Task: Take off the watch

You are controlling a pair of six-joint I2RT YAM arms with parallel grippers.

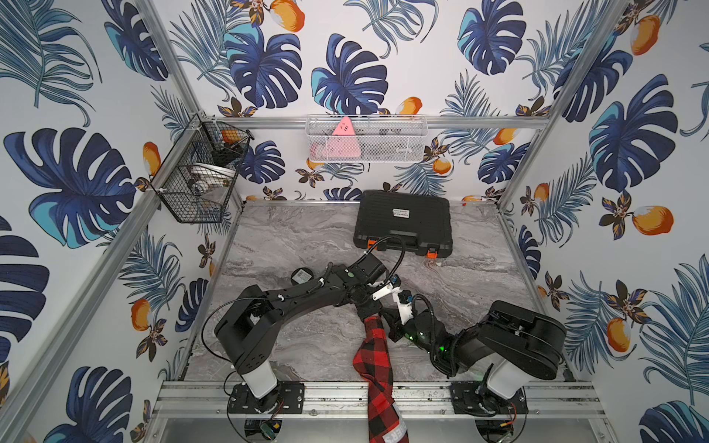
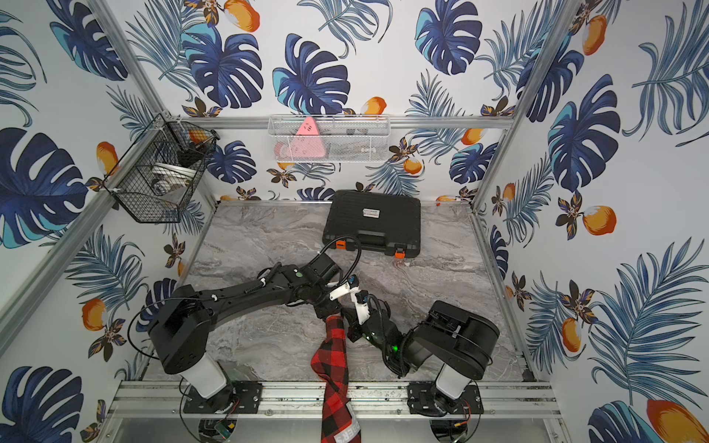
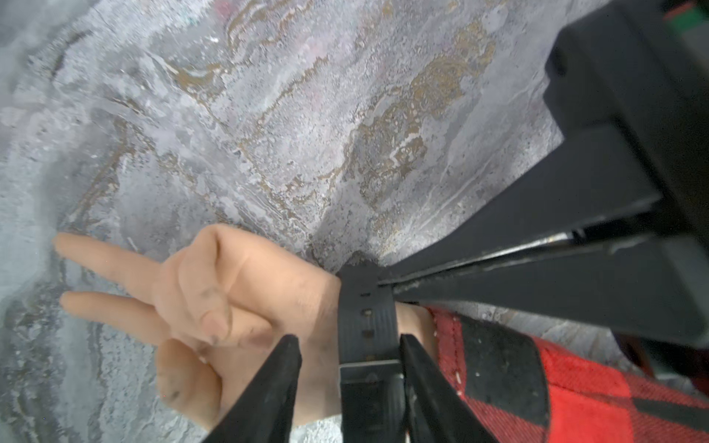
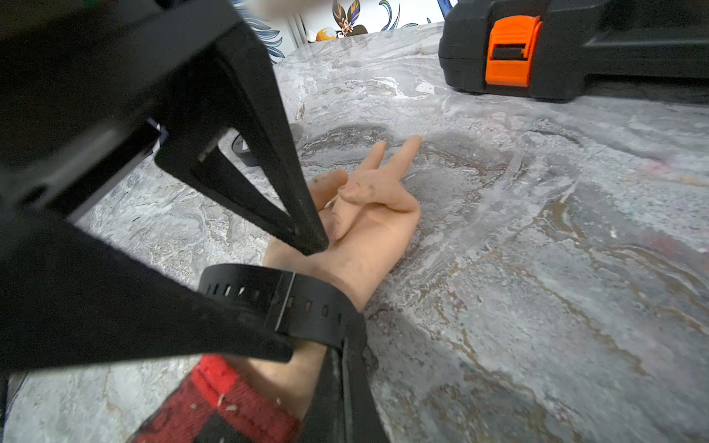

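A mannequin hand in a red plaid sleeve (image 2: 332,369) wears a black watch (image 3: 367,325) around its wrist; in the left wrist view the band runs vertically, with holes and a keeper. My left gripper straddles the band from above, its blurred fingers part open, one on either side. My right gripper is shut at the far end of the band, its tips touching it; whether band is between them I cannot tell clearly.
A black case (image 1: 402,221) with orange latches lies at the back. A small dark round object (image 4: 245,151) sits left of the hand. Wire baskets (image 1: 203,173) hang on the walls. The table's right side is clear.
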